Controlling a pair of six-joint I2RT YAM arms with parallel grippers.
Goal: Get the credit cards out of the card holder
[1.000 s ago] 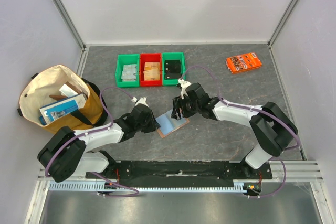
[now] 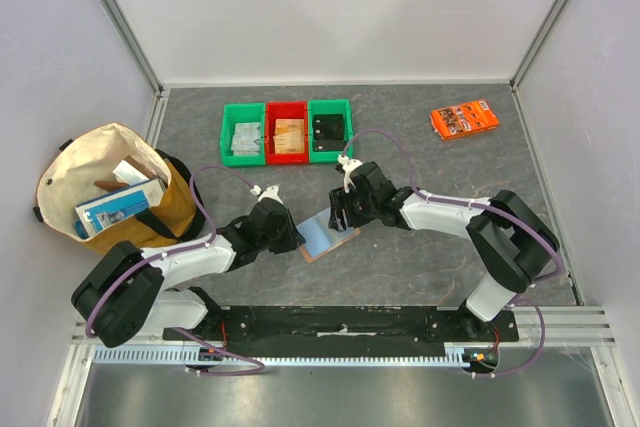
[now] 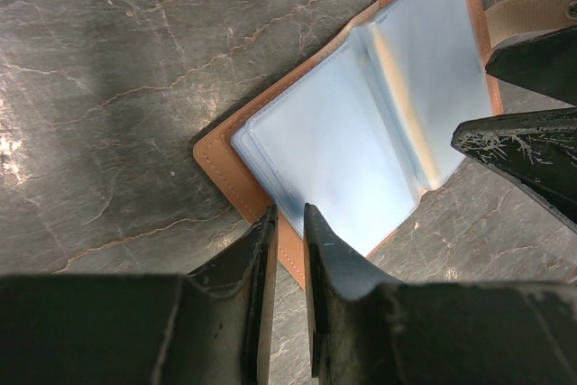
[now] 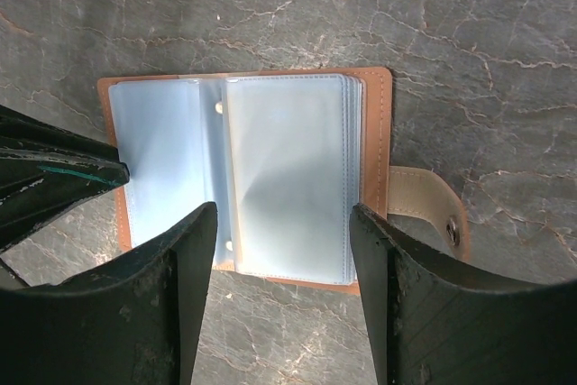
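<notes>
The card holder [image 2: 318, 237] lies spread open on the table between my two arms, brown with clear bluish-white plastic sleeves. In the left wrist view, the sleeves [image 3: 334, 142] look pale and the left gripper is at the holder's brown edge, its fingers a small gap apart with nothing visible between them. Over the other half stands my right gripper, fingers well apart above the stacked sleeves [image 4: 293, 169]. A strap with a snap [image 4: 442, 209] sticks out past that end. I cannot make out separate credit cards inside the sleeves.
Green, red and green bins [image 2: 287, 159] stand at the back, holding cards and black items. A yellow-and-cream bag [image 2: 172, 209] fills the left side. An orange packet [image 2: 465, 119] lies at the back right. Open table surrounds the card holder.
Over the last second my right gripper has shifted slightly to the right over the card holder. The left arm and the holder look unmoved.
</notes>
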